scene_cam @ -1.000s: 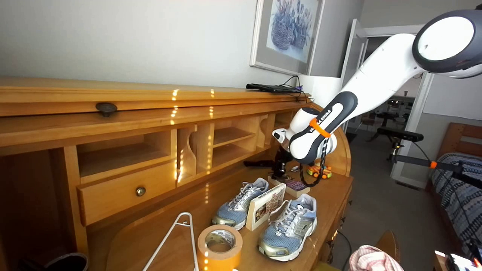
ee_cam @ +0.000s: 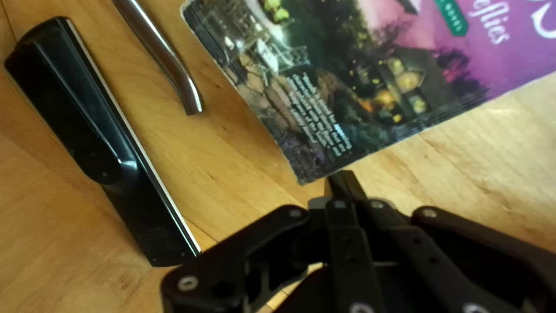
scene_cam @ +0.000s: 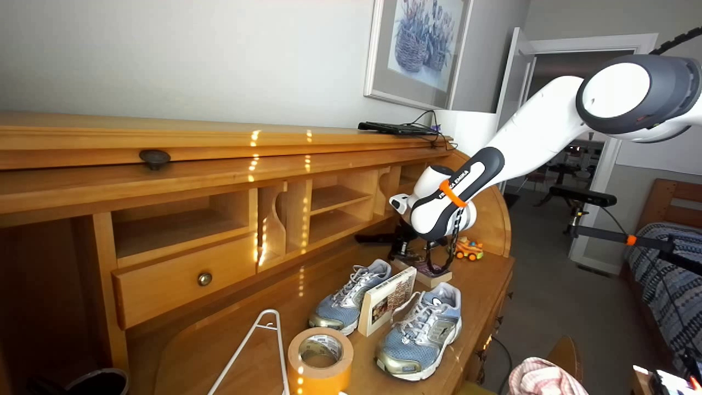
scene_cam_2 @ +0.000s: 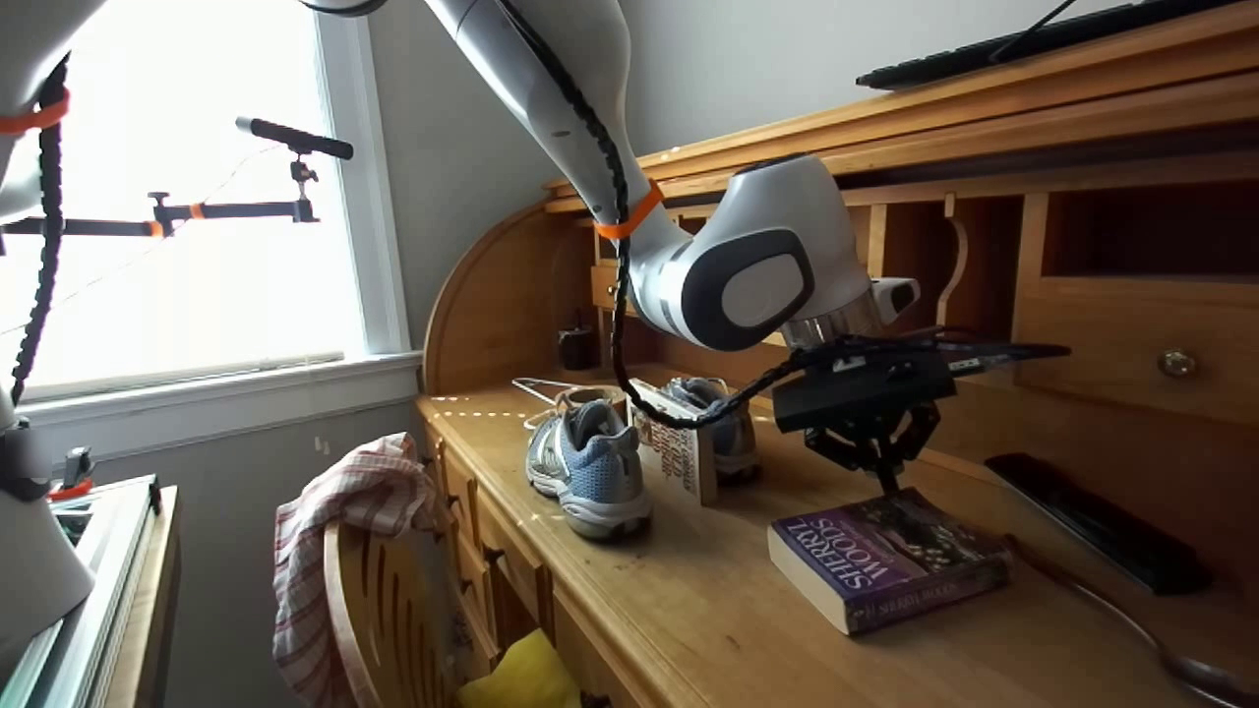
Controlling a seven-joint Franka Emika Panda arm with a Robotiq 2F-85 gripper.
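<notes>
A purple paperback book (scene_cam_2: 887,555) lies flat on the desk, its cover up with "Sherryl Woods" readable in exterior view 2. My gripper (scene_cam_2: 890,482) points down over the book's far side there, its black fingers together. In the wrist view the shut fingertips (ee_cam: 345,180) stand by one corner of the book (ee_cam: 365,78), with nothing showing between them. Whether they touch it, I cannot tell. Exterior view 1 shows the book (scene_cam: 431,277) partly hidden by the arm's cable.
Behind the book lies a black long device (scene_cam_2: 1098,519), with a metal utensil (ee_cam: 164,57) between them. Two running shoes (scene_cam_2: 596,466) flank an upright book (scene_cam_2: 679,448). Orange tape (scene_cam: 320,368), a white hanger (scene_cam: 276,329) and a toy vehicle (scene_cam: 468,249) are also on the desk.
In exterior view 1 the arm and gripper have shifted left, and the wrist now sits a little lower. The book and shoes have not visibly moved.
</notes>
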